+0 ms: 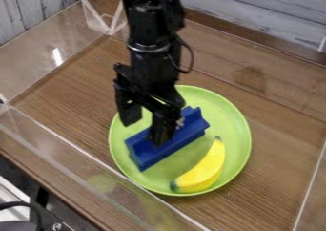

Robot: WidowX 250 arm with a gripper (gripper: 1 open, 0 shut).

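My black gripper [145, 116] is over the green plate [231, 125], lowered to the blue block [155, 151], with its fingers open at the block's upper part; whether they touch it I cannot tell. A yellow banana [201, 169] lies on the plate to the right of the block. The arm hides part of the plate's back rim.
The wooden table [261, 82] is clear to the right and left of the plate. A transparent wall runs along the left, and whitish wooden boards stand at the back. A black cable lies at the lower left.
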